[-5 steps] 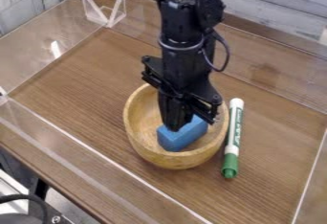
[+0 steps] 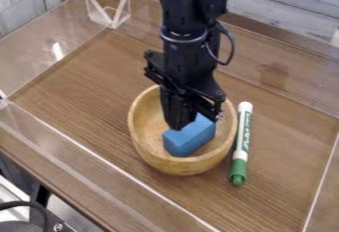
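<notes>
My black gripper (image 2: 181, 99) hangs from the top centre over a round wooden bowl (image 2: 150, 145), its fingertips low over the bowl's back part; it looks shut, and nothing shows between its fingers. A blue block (image 2: 189, 137) lies in the bowl, partly just below the gripper; whether they touch I cannot tell. A green and white marker (image 2: 241, 149) lies on the table to the right of the bowl.
The wooden table (image 2: 73, 97) is clear on the left and at the front right. A clear plastic corner piece is at the back left, and pale edges border the table. A dark cable is at the bottom left corner.
The gripper has shifted very slightly over the bowl; the bowl, block and marker look the same.
</notes>
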